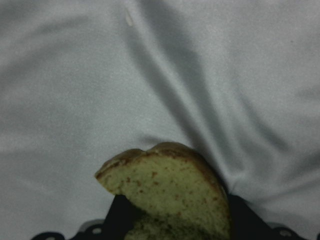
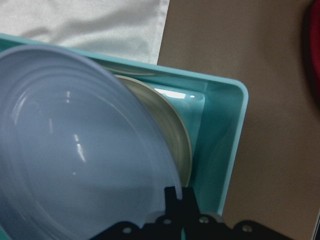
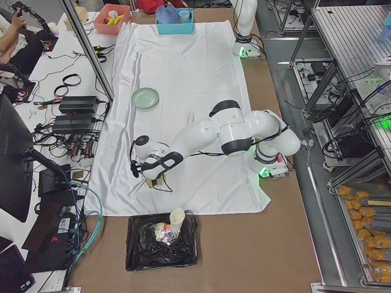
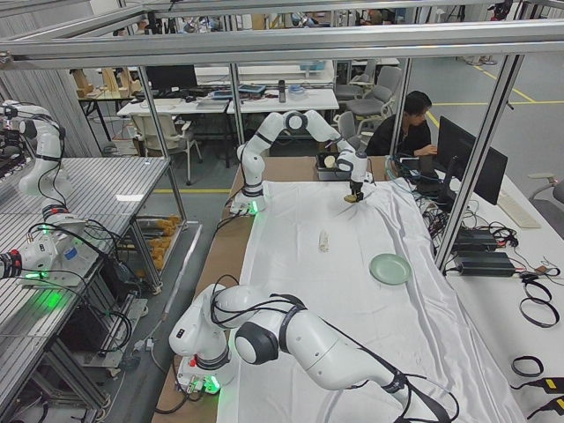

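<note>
In the left wrist view a bread slice (image 1: 165,185) lies on the white cloth between the fingers of my left gripper; whether they grip it cannot be told. In the camera left view that gripper is low over the cloth's near left part, the slice mostly hidden under it. My right gripper is shut on the rim of a blue plate (image 2: 80,140), held over a teal bin (image 2: 225,150) with a pale dish (image 2: 172,135) inside.
A green plate (image 3: 145,97) lies on the cloth. A black-lined tray (image 3: 146,244) with a cup stands below the cloth in the camera left view; a pink bin (image 3: 113,12) stands beside the teal one.
</note>
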